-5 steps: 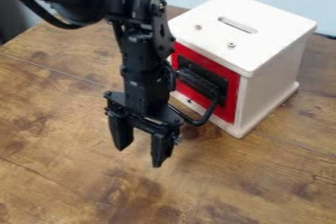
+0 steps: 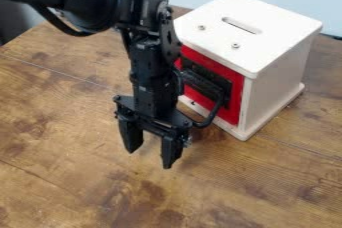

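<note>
A black gripper (image 2: pixel 151 140) hangs low over the wooden table, fingers pointing down and apart, with nothing between them. Behind it to the right stands a white wooden box (image 2: pixel 267 62) with a slot in its top and a red front panel (image 2: pixel 229 110). A dark inset in that panel is partly hidden by the arm and its cable.
The wooden table (image 2: pixel 67 172) is bare to the left and in front of the gripper. The box takes up the back right, with a strip of table showing to its right.
The arm and gripper have shifted slightly to the right over the last second. The box has not moved.
</note>
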